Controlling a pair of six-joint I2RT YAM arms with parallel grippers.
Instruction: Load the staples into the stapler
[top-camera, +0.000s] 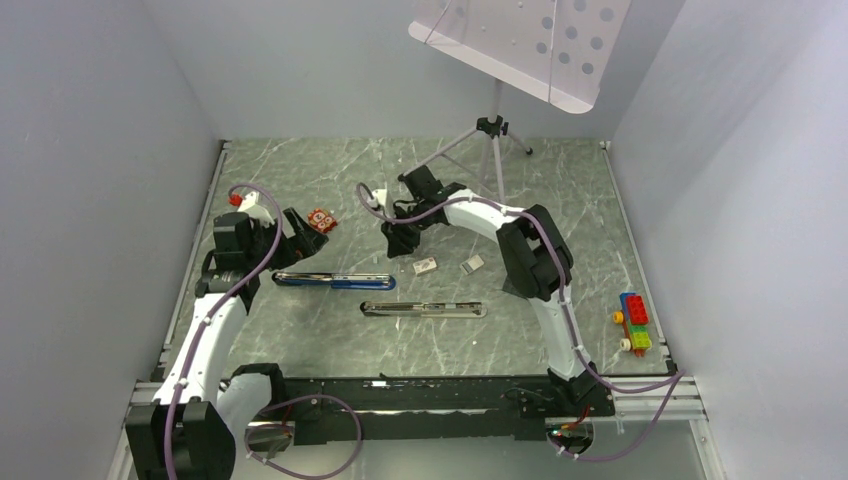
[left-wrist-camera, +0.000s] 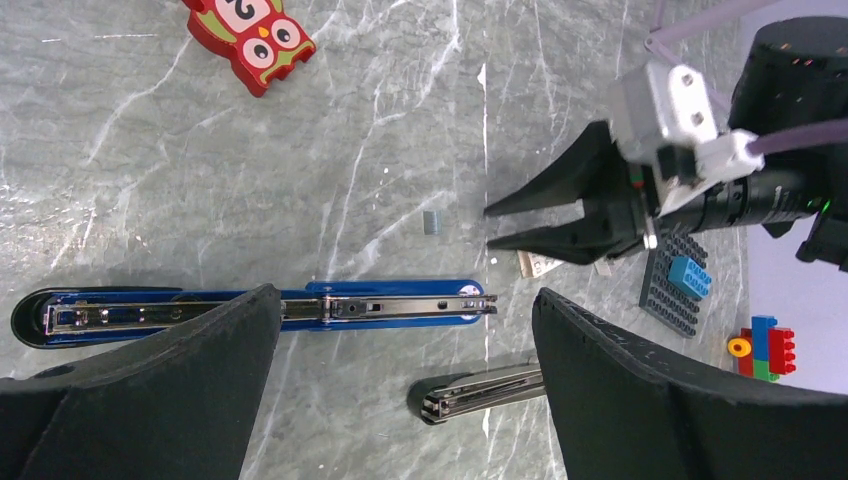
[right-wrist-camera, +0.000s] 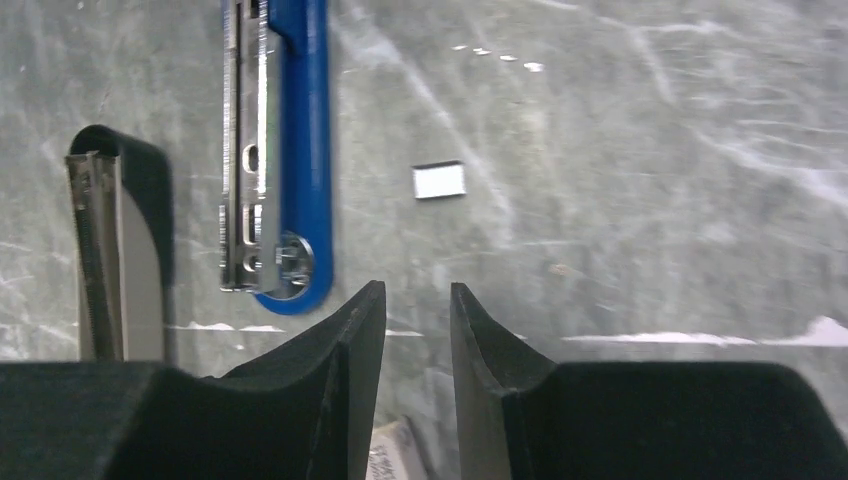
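Note:
A blue stapler (top-camera: 335, 283) lies opened out beside my left gripper (top-camera: 308, 232), which stands open above it with empty fingers (left-wrist-camera: 170, 400). A grey stapler (top-camera: 423, 309) lies nearer the front. My right gripper (top-camera: 393, 248) hangs behind the blue stapler's right end, its fingertips (right-wrist-camera: 365, 305) a little apart, nothing visible between them. A small staple strip (right-wrist-camera: 439, 180) lies on the table beside the blue stapler. A staple box (top-camera: 424, 265) and another small box (top-camera: 473, 263) lie to the right.
A red owl toy (top-camera: 322, 220) lies behind the blue stapler. A white tripod stand (top-camera: 496, 160) is at the back. A toy brick vehicle (top-camera: 635, 322) sits at the front right.

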